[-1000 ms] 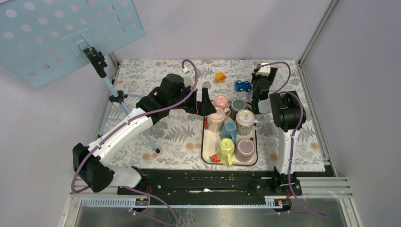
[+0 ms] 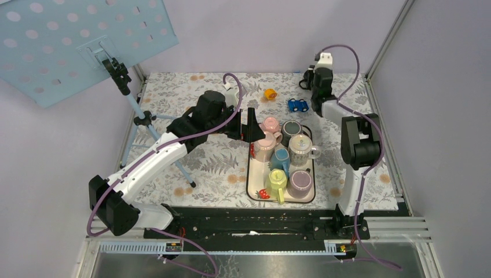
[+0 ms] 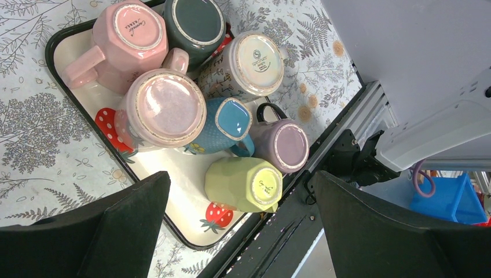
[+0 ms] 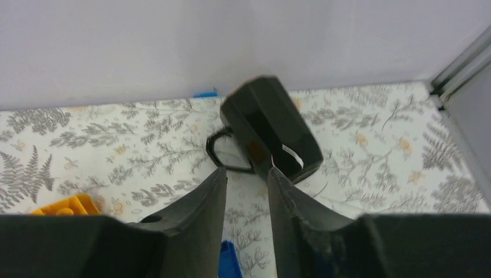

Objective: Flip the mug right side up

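Observation:
A black faceted mug (image 4: 266, 119) lies tilted on its side at the back of the table, its handle to the left, in the right wrist view. My right gripper is just in front of it, fingers part open with a gap between them; from above it partly hides the mug (image 2: 306, 81). My left gripper (image 2: 247, 124) stands open over the left edge of the tray, nothing between its fingers.
A tray (image 3: 179, 226) of upturned mugs fills the front middle. An orange toy (image 2: 270, 94) and a blue toy car (image 2: 297, 105) lie behind it. A flat blue board (image 2: 69, 40) with holes stands at the left.
My right arm has moved toward the back and up from its earlier place by the mug, with its wrist rising in the top view. The left arm is unmoved.

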